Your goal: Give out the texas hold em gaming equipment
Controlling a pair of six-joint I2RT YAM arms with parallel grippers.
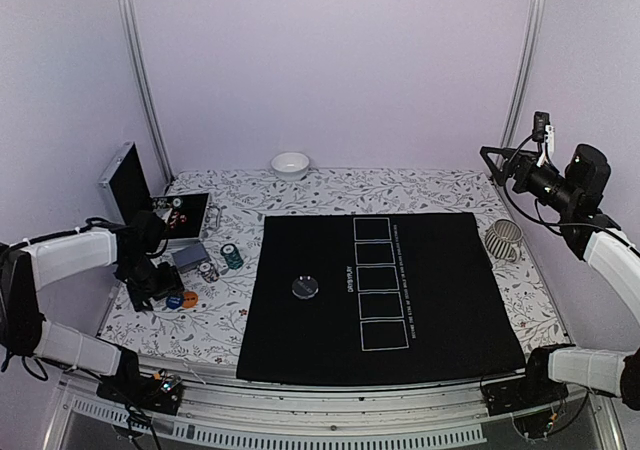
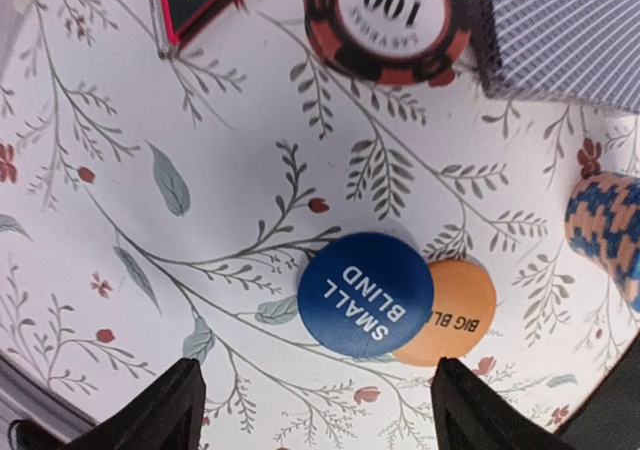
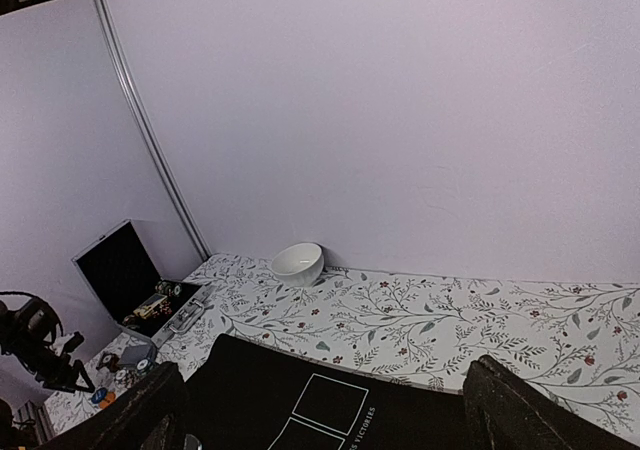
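Note:
My left gripper [image 1: 150,290] is low over the left of the table, open, its fingers above the blue SMALL BLIND button [image 2: 362,295], which overlaps the orange BIG BLIND button [image 2: 460,320]. The left wrist view also shows a black-edged 100 chip stack [image 2: 385,20], a grey box [image 2: 555,50] and a patterned chip stack [image 2: 605,225]. A green chip stack [image 1: 231,256] and an open case [image 1: 185,220] are behind. A clear disc [image 1: 305,287] lies on the black mat [image 1: 450,300]. My right gripper [image 1: 515,165] hangs open at the upper right, empty.
A white bowl [image 1: 290,164] stands at the back. A striped cup [image 1: 503,239] is beside the mat's right edge. The mat is mostly clear, with printed card boxes.

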